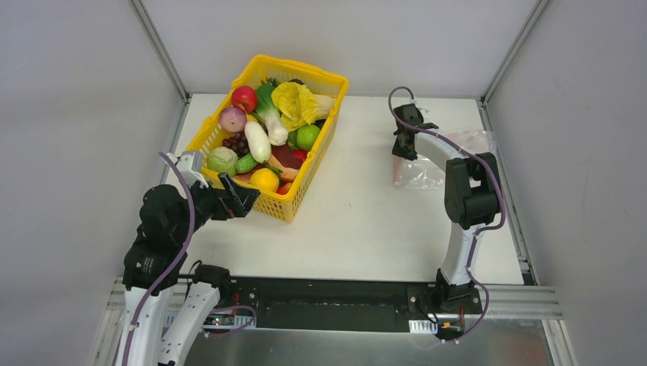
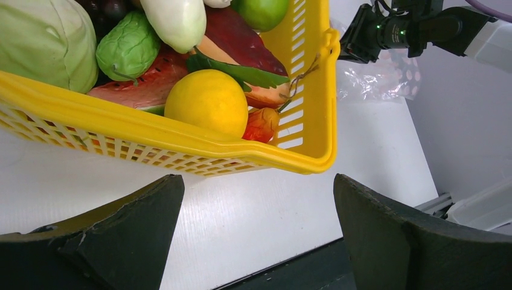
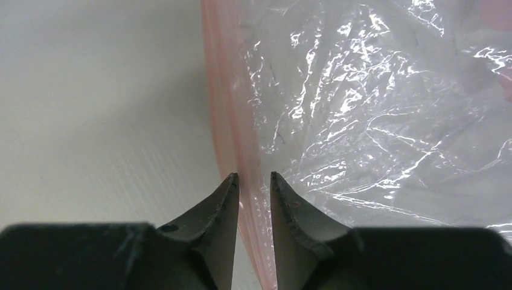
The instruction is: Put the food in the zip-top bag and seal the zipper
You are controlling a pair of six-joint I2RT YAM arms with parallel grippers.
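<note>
A clear zip top bag [image 1: 420, 177] with a pink strip along its left edge lies flat at the table's right side. In the right wrist view the pink strip [image 3: 232, 121] runs between the tips of my right gripper, which is part open with a narrow gap. Whether the tips touch the film, I cannot tell. The food is piled in a yellow basket [image 1: 315, 174]: a round yellow fruit [image 2: 208, 103], a cabbage [image 1: 222, 161], a white eggplant [image 1: 258, 142] and several others. My left gripper stands wide open and empty beside the basket's front rim.
White tabletop [image 1: 366, 229] lies bare between basket and bag. Walls stand close behind the basket and to the right of the bag. A dark strip [image 1: 336, 297] borders the table's front edge.
</note>
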